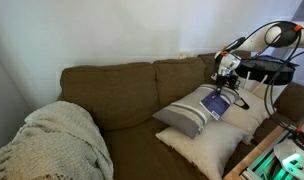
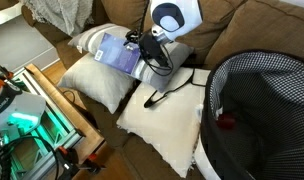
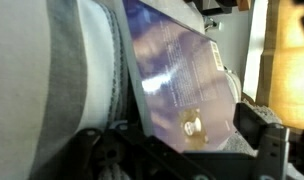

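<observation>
A purple-blue book (image 1: 215, 104) leans on the cushions at the right of the couch. In the wrist view its cover (image 3: 182, 75) fills the middle of the picture, one edge beside the grey-and-white cushion (image 3: 42, 80). My gripper (image 1: 221, 86) is at the book's upper end, its fingers apart. Dark fingers (image 3: 267, 140) show on both sides of the book's near corner. Whether either one touches it I cannot tell. Seen from the other side, the gripper (image 2: 145, 50) overlaps the book's (image 2: 118, 54) right end.
White pillows (image 2: 162, 115) lie around the book, with a black strap (image 2: 170, 94) on one. A large black mesh bin (image 2: 217, 115) stands to the right. A knitted blanket (image 1: 57, 145) covers the couch's left end; the seat between is clear.
</observation>
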